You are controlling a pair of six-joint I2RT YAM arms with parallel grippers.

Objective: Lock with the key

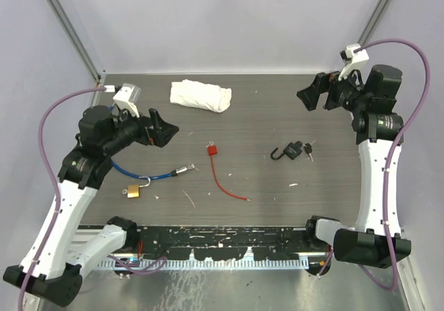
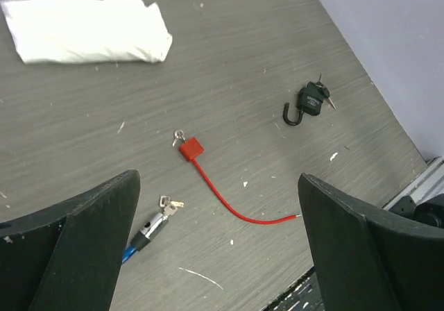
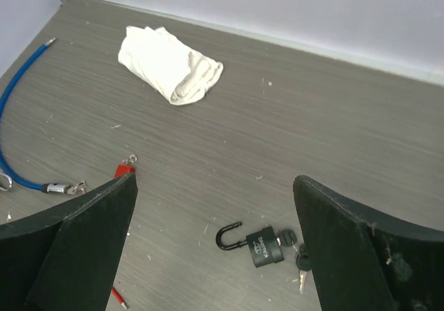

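Observation:
Both grippers hang above the table with fingers wide apart and nothing between them: my left gripper (image 1: 166, 133) at the left, my right gripper (image 1: 310, 100) toward the far right. A black padlock (image 3: 264, 246) lies with its shackle (image 3: 227, 236) swung open. Keys (image 3: 303, 261) are at its other end, one key apparently in the lock body. The red cable lock (image 2: 191, 149) has small keys (image 2: 179, 137) at its head, its red cable trailing free. A blue cable lock (image 2: 152, 226) also has keys (image 2: 171, 203) at its tip. The brass padlock (image 1: 133, 191) lies at the near left.
A folded white cloth (image 1: 200, 96) rests at the back of the grey table (image 1: 250, 144). Walls close in the left, right and back sides. Clear tabletop lies between the cloth and the black padlock.

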